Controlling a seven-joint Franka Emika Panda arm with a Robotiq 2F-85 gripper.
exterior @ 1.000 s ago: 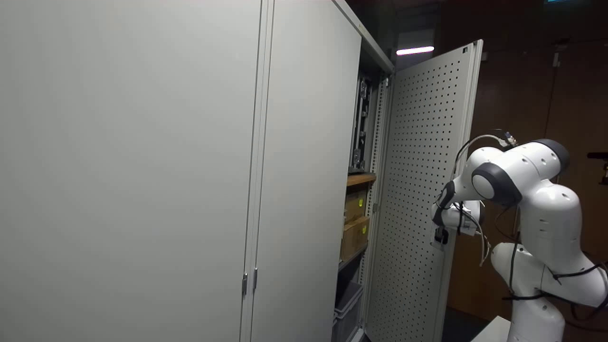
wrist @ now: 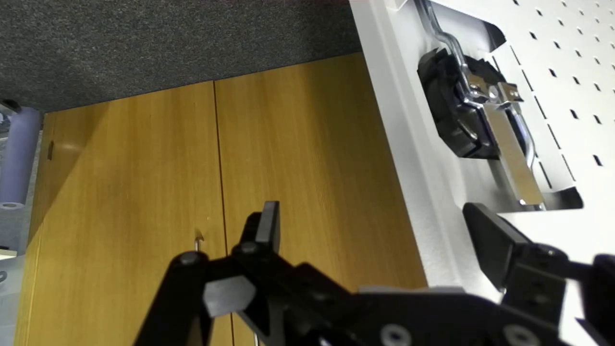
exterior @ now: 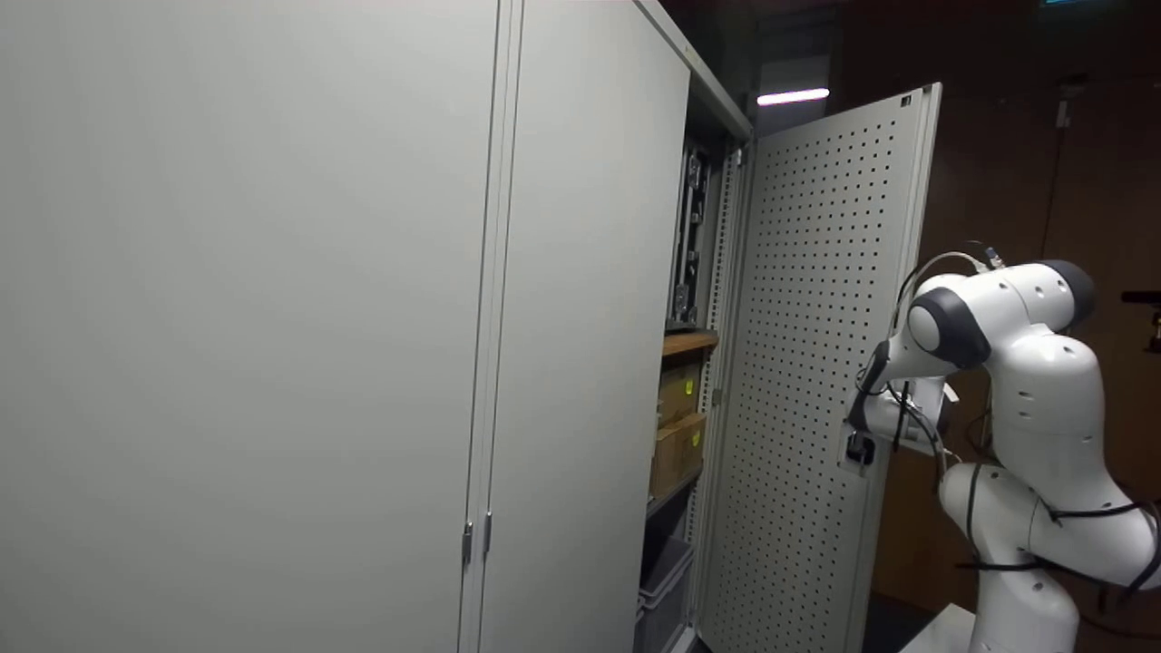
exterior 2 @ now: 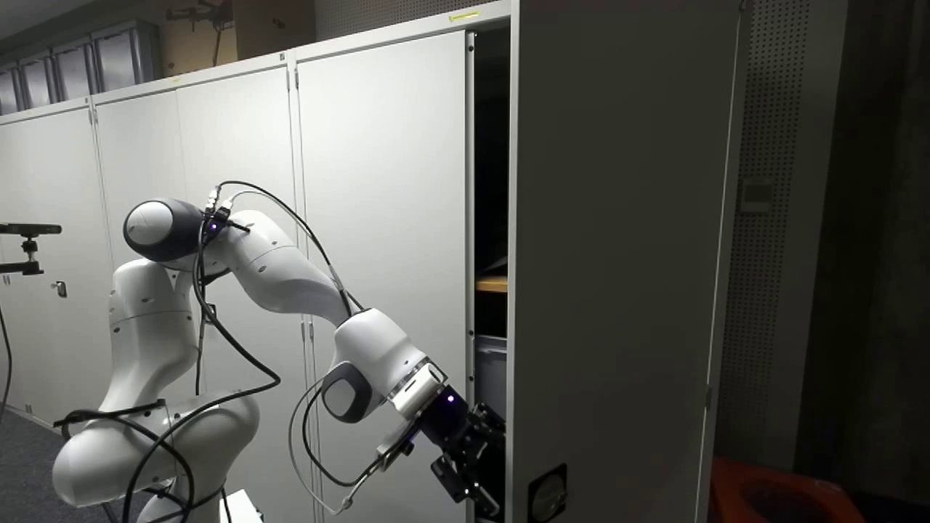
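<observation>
A grey cabinet door (exterior: 811,316) with a perforated inner face stands swung open. In the wrist view, the door's bent edge (wrist: 398,132) runs between the spread fingers of my gripper. The left finger (wrist: 268,225) is outside the edge with a wide gap; the right finger (wrist: 490,245) overlaps the inner face, and whether it touches cannot be told. A black lock mechanism with metal rods (wrist: 461,98) sits in the door's recess, above the right finger. From the other side, my gripper (exterior 2: 495,462) shows beside the door's near edge (exterior 2: 511,261), partly hidden by the door.
Inside the cabinet are a wooden shelf (exterior: 688,343), cardboard boxes (exterior: 677,452) and grey bins (exterior: 666,582). The neighbouring door (exterior 2: 383,200) is closed. Wooden panels (wrist: 138,173) lie beyond the door. A red object (exterior 2: 785,497) rests at the lower right.
The door's free edge has shifted to the right in exterior view 1, so the door stands wider. My arm's wrist has moved right along with it.
</observation>
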